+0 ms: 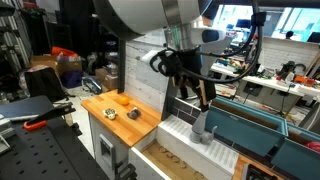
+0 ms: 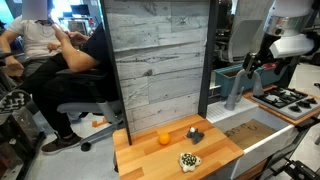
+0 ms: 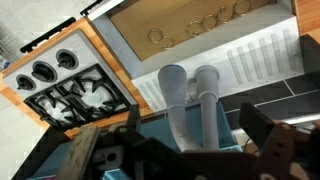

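My gripper [image 1: 194,98] hangs above the counter with its two dark fingers spread apart and nothing between them that I can see. Below it, two grey upright pieces, shaped like slim bottles or posts, stand close together on the white ribbed ledge. In the wrist view the left grey piece [image 3: 174,95] and the right grey piece [image 3: 208,100] appear between the finger sides, in line with the opening. Whether either fingertip touches them cannot be made out. From the other side, a grey piece [image 2: 231,97] shows below the arm.
An open drawer [image 1: 172,163] with several rings lies in front of the ledge. A small stove [image 3: 70,80] is to one side, and a teal bin [image 1: 245,130] stands behind. The wooden top [image 2: 165,158] holds an orange item [image 2: 163,137] and small objects.
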